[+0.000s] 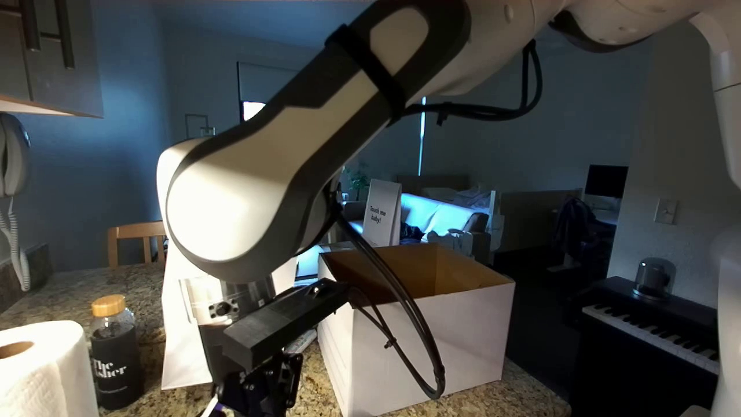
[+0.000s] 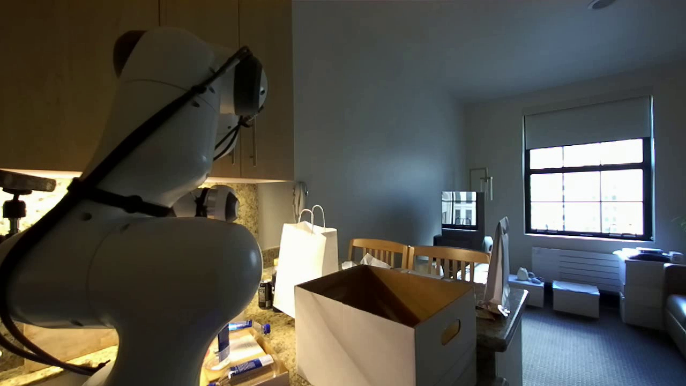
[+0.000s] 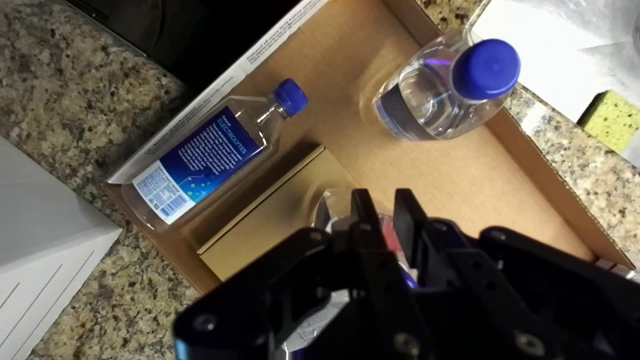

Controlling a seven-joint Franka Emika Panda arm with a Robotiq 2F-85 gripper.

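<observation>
My gripper is partly open above a shallow cardboard tray, its two fingertips apart. Below and behind the fingers shows a clear bottle with some red and blue on it. Much of it is hidden by the gripper, and contact cannot be made out. At the tray's left lies a clear bottle with a blue label and blue cap. Towards the back right, another blue-capped bottle stands in the tray. In exterior view 1 the gripper's lower end is cut off by the frame.
The cardboard tray has granite countertop on its right side. A tall open white box stands beside the arm. Around are a white paper bag, a dark bottle with a wooden cap, a paper towel roll and a yellow sponge.
</observation>
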